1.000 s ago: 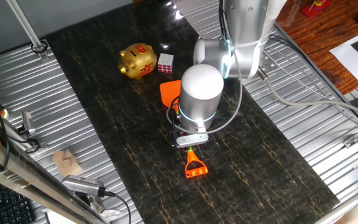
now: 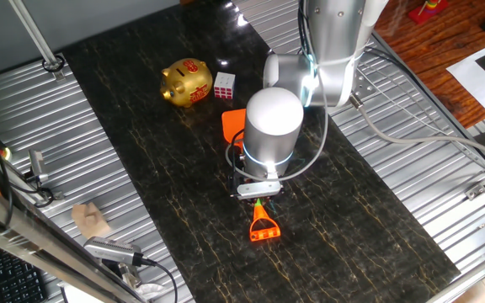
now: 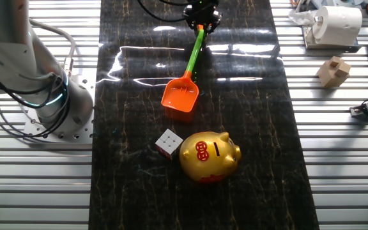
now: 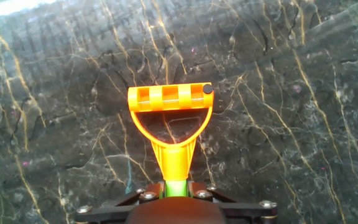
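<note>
A toy shovel with an orange scoop (image 3: 180,96), green shaft (image 3: 195,54) and orange D-shaped handle (image 2: 264,227) spans the gripper. In the wrist view the handle (image 4: 171,98) points away from me, and the green shaft (image 4: 176,188) passes between the fingers. My gripper looks shut on that shaft, close to the handle end. A reddish reflection shows under the scoop in exterior view 2; whether the shovel is clear of the table I cannot tell. The arm partly covers the shovel in exterior view 1.
A golden piggy bank (image 2: 187,82) and a small puzzle cube (image 2: 224,86) stand side by side on the dark marbled board (image 2: 343,244), beyond the scoop. Off the board on the slatted metal lie wooden blocks (image 3: 333,72). Much of the board's near half is bare.
The scoop has swung very slightly to the right in exterior view 1, while the handle end shifted a touch left. The arm itself looks nearly still.
</note>
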